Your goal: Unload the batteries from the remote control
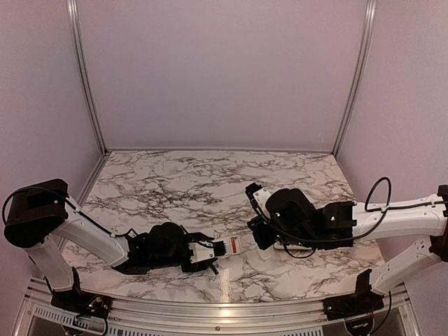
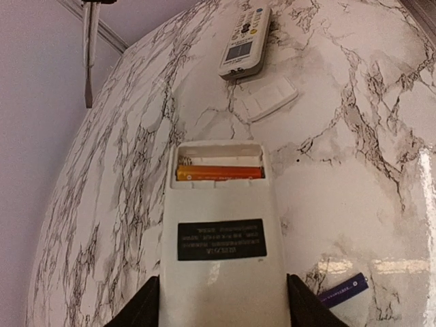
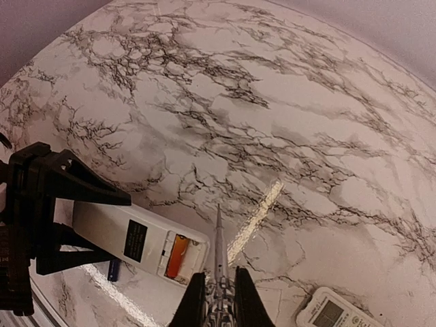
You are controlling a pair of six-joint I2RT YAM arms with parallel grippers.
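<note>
My left gripper is shut on a white remote control [image 2: 221,201], holding it back side up by its lower end. Its battery bay is uncovered, with one orange battery [image 2: 219,173] lying across it and an empty slot beside that. A loose dark blue battery [image 2: 344,291] lies on the table, right of the remote in the left wrist view. My right gripper is shut on a thin pointed metal tool [image 3: 219,252]. In the right wrist view the tool's tip stands apart from the remote, to the right of the open bay.
A second white remote [image 2: 246,42] lies face up beyond the held one, with a loose white battery cover [image 2: 270,99] near it. The back of the marble table [image 1: 217,175] is clear. A metal rail [image 1: 217,308] runs along the front.
</note>
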